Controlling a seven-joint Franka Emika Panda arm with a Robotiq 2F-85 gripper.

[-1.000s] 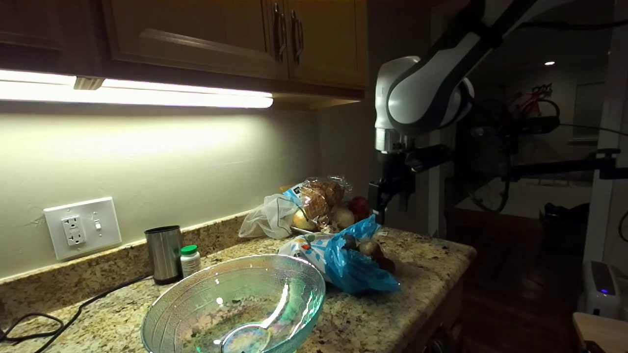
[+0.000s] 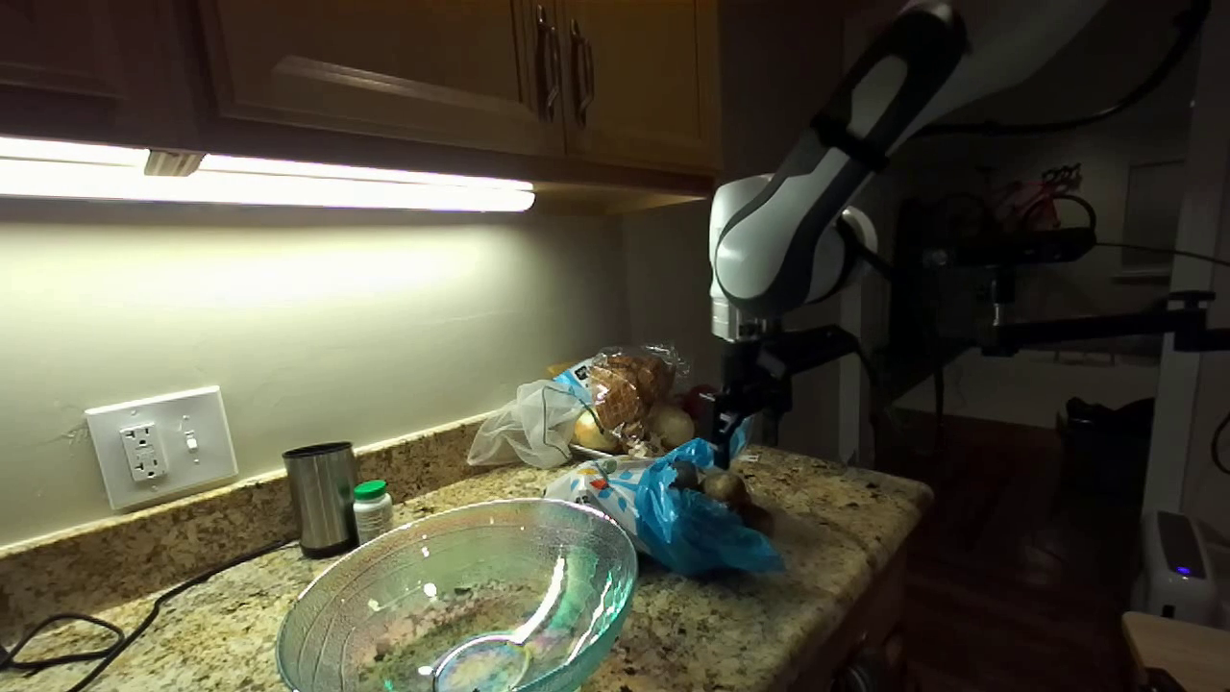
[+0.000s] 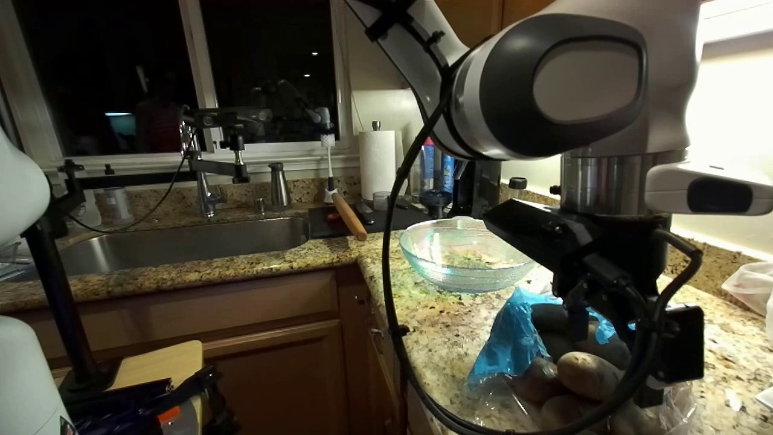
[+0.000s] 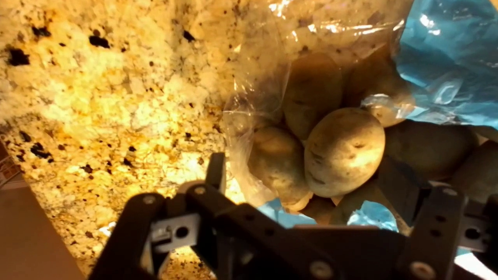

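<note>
Several brown potatoes lie in an opened blue and clear plastic bag [image 2: 692,525] on the granite counter. A lighter potato [image 4: 345,151] rests on top of the others, close to the bag's mouth. My gripper is open above the bag, its fingers spread wide to either side of that potato's near end, nothing held between them. In the second exterior view, the top potato [image 3: 588,376] shows below the dark gripper body. A large clear glass bowl [image 2: 461,600] stands on the counter, apart from the bag.
Bagged bread [image 2: 628,386] and onions sit behind the potato bag against the wall. A steel cup [image 2: 323,496] and a green-capped bottle [image 2: 372,511] stand behind the bowl. The counter's edge lies close to the bag's open end.
The arm has come down and slightly left in the first exterior view, bringing the gripper closer to the potatoes. The bag and bowl look unmoved.
</note>
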